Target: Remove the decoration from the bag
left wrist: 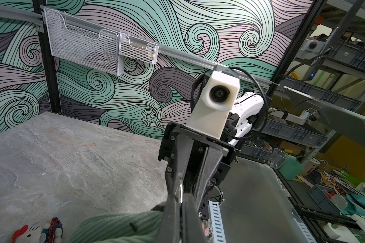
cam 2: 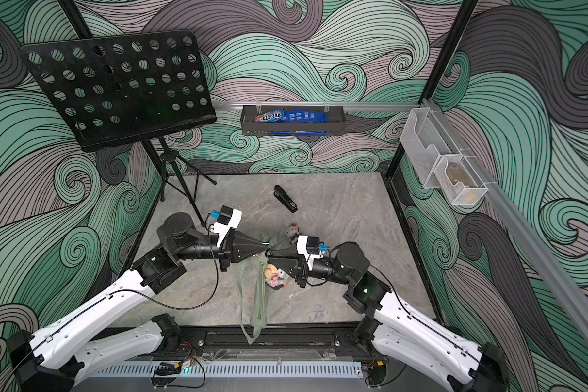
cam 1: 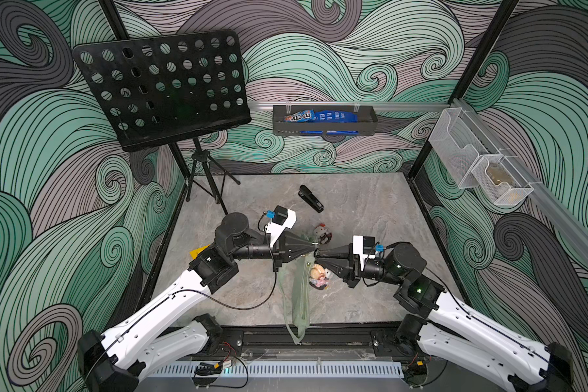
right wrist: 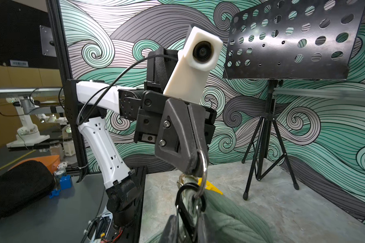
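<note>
The green cloth bag [cam 1: 298, 294] hangs from my left gripper above the table, its strap reaching down. Small plush figures sit beside it: one in pink [cam 1: 318, 275] and a grey-and-white one with red [cam 1: 322, 232]. My left gripper [cam 1: 315, 245] is shut, and a thin metal ring [right wrist: 203, 174] sits at its fingertips. From this ring a black loop [right wrist: 182, 198] and metal clasp parts hang by the bag's ribbed fabric [right wrist: 235, 218]. My right gripper has its fingers slightly apart around the loop's lower end. Where the pink figure attaches is hidden.
A black stapler-like object [cam 1: 311, 198] lies farther back on the table. At the back left stands a black music stand [cam 1: 170, 91]. A dark tray [cam 1: 324, 120] and white mesh baskets [cam 1: 460, 147] hang along the walls. The table's back right is clear.
</note>
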